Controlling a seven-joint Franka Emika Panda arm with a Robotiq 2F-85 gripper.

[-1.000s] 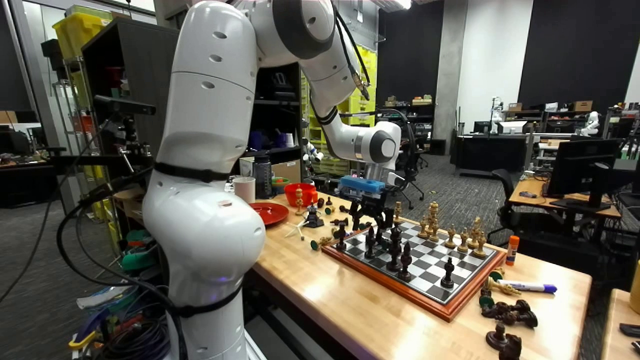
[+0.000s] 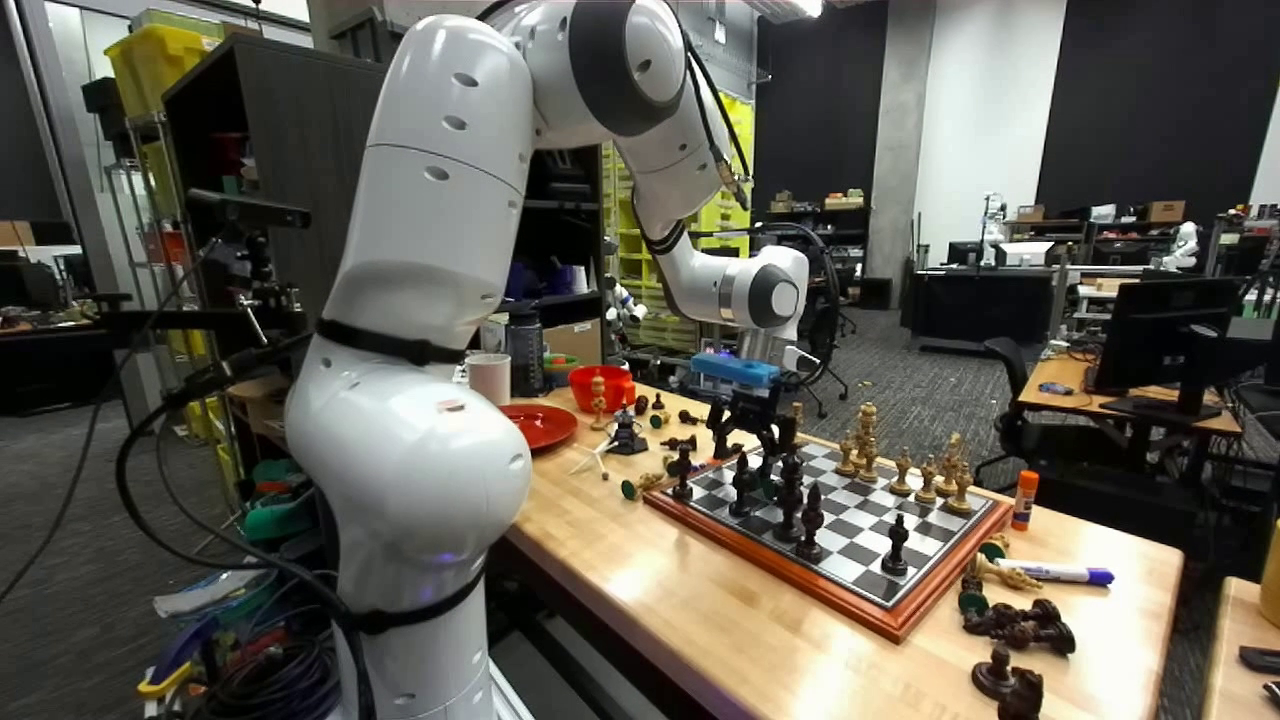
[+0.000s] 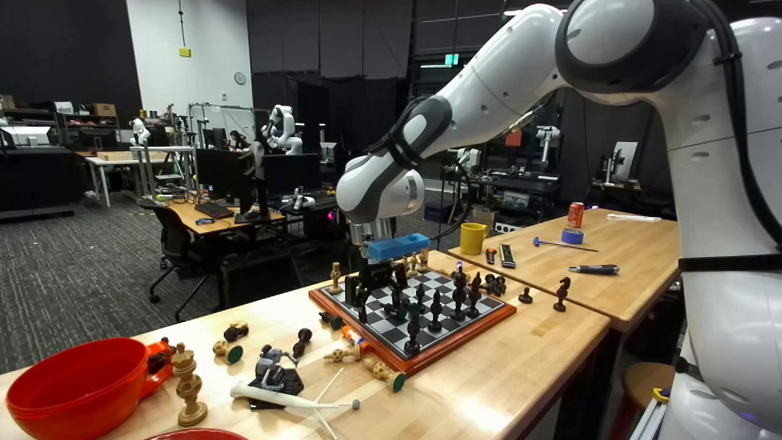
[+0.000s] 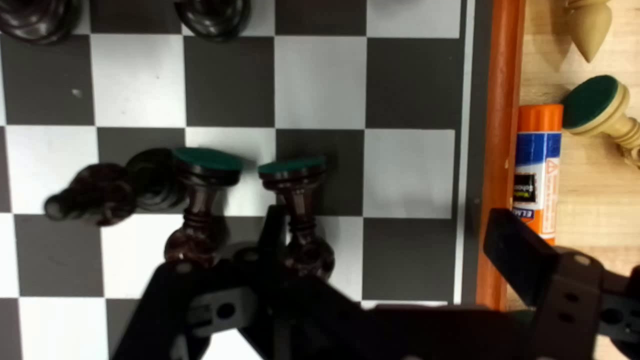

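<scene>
Over the chessboard (image 2: 882, 600), near its side edge, my gripper stands wide open, pointing down. In the wrist view, a dark chess piece (image 4: 298, 198) lies tipped over with its green base showing, close beside the left finger (image 4: 274, 225) and partly covered by the gripper. Another toppled dark piece (image 4: 201, 204) is on the other side of that finger, and a third dark piece (image 4: 102, 192) lies farther left. The right finger (image 4: 510, 246) is over the board's wooden rim. Whether either finger touches a piece, I cannot tell.
Standing dark pieces (image 2: 811, 528) and light pieces (image 2: 866, 432) share the board. A glue stick (image 4: 538, 171) lies against the rim by the right finger. Loose pieces, a white tripod-like object (image 3: 293, 398) and a red bowl (image 3: 80, 388) occupy the table beyond.
The arm and open gripper have shifted slightly rightward in exterior view 1. The standing pieces there look unmoved.
</scene>
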